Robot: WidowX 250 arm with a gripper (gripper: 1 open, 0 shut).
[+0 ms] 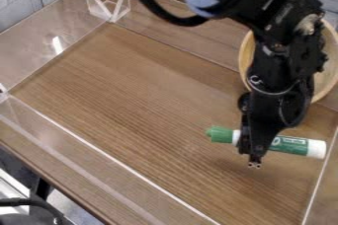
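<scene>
A black gripper (pixel 256 146) in the right part of the camera view is shut on a green and white tube (pixel 298 147). The tube lies horizontally across the fingers, its green end to the left and its white end to the right, and appears raised over the wooden table (pixel 126 111). The fingers hide part of its middle.
A light wooden bowl (pixel 248 44) sits at the back right, partly hidden behind the arm. Clear plastic walls edge the table at the left and front. The middle and left of the table are clear. A black cable lies at the lower left corner.
</scene>
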